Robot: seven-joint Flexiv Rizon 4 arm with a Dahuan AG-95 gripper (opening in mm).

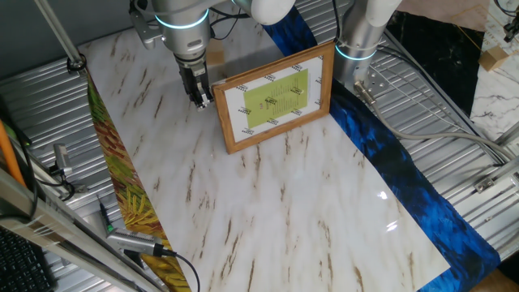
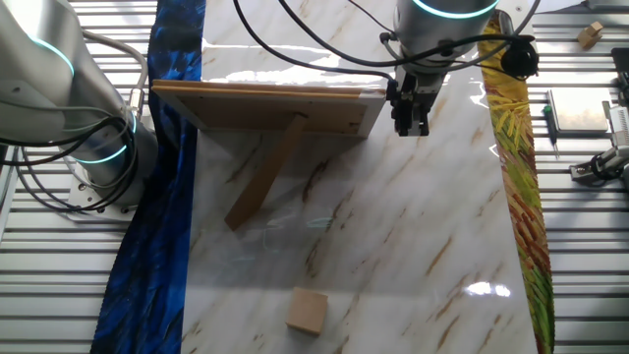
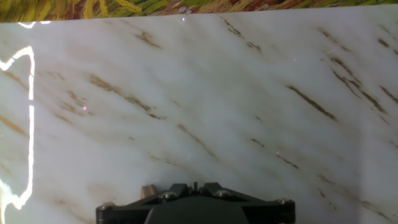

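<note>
A wooden picture frame (image 1: 276, 97) with a white and green insert stands upright on the marble-patterned table. From behind, the frame's back (image 2: 246, 110) shows with its wooden support leg (image 2: 267, 177) angled out to the table. My gripper (image 1: 202, 104) points down just beside the frame's left edge, as seen from the front. In the other exterior view, the gripper (image 2: 411, 130) hangs off the frame's right end, apart from it. Its black fingertips (image 3: 212, 187) are close together in the wrist view, and no object shows between them. A small tan piece (image 3: 147, 191) peeks out beside them; what it belongs to is unclear.
A small wooden block (image 2: 307, 310) lies on the table behind the frame. My own arm's base (image 1: 357, 61) stands past the blue cloth (image 1: 389, 146). A patterned yellow-green cloth (image 1: 130, 191) borders the opposite side. Table space before the frame is clear.
</note>
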